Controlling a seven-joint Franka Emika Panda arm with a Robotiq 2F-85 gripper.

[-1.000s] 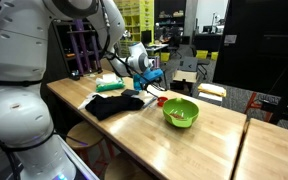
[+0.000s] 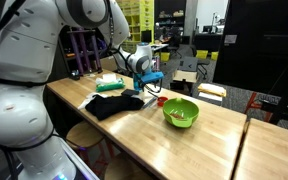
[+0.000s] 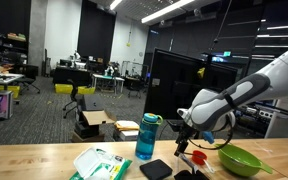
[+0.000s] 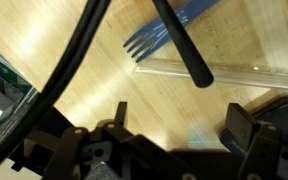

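Observation:
My gripper is open above the wooden table, with nothing between its fingers. Ahead of it in the wrist view lies a blue fork (image 4: 172, 28), with a black elongated thing (image 4: 187, 50) in front of part of it. A clear straight strip (image 4: 224, 73) runs just below the fork. Near the right finger is a dark rounded object (image 4: 284, 113). From exterior view 1, the gripper (image 2: 148, 84) appears over the far part of the table, left of the red cup (image 2: 162, 101) and the green bowl (image 2: 181, 112).
A black cloth (image 2: 116, 104) lies left of the bowl. In exterior view 2 a blue bottle (image 3: 147, 137) stands behind a white container (image 3: 92, 160). A black cable (image 4: 59, 75) crosses the wrist view. The table's near right part is clear.
In exterior view 1, the arm's wrist and gripper have shifted slightly to the right and turned a little. The bowl, cup and cloth stay in place.

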